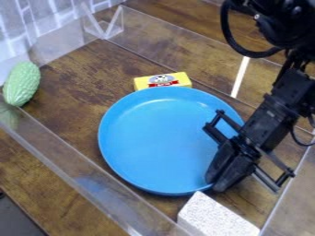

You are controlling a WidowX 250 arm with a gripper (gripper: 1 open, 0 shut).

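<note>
A large blue plate (154,138) lies on the wooden floor of a clear-walled bin. My black gripper (216,175) reaches in from the right, low over the plate's right edge, its fingertips down at the rim. Whether anything is between the fingers is hidden by the gripper's own dark linkage.
A yellow box (161,82) sits behind the plate. A green textured vegetable (22,84) lies at the far left by the clear wall. A white speckled block (215,218) is at the near edge. Bare wood (80,101) is left of the plate.
</note>
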